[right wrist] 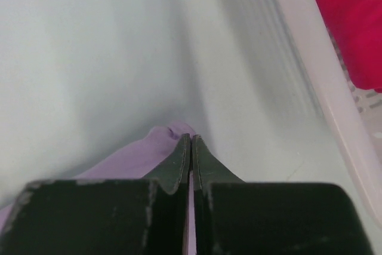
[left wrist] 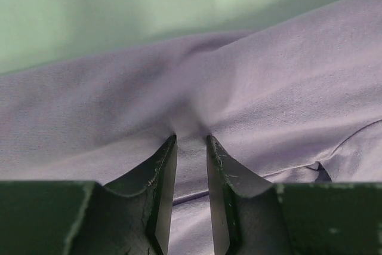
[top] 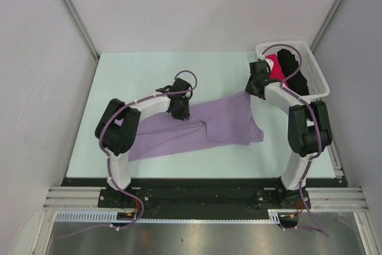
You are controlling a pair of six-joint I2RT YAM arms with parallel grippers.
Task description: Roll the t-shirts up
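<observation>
A lavender T-shirt (top: 227, 125) lies spread across the table, its lower part folded lengthwise. My left gripper (top: 180, 116) is down on the cloth near its middle; in the left wrist view its fingertips (left wrist: 174, 141) press into the fabric, slightly apart, with cloth apparently between them. My right gripper is shut at the shirt's upper right corner, where a puckered edge (right wrist: 158, 144) rises at the fingertips; whether cloth is pinched between them is hard to tell.
A white basket (top: 316, 79) at the back right holds red (top: 277, 71) and black (top: 293, 79) rolled or folded garments, close beside my right gripper. The table (top: 137, 70) is clear behind the shirt.
</observation>
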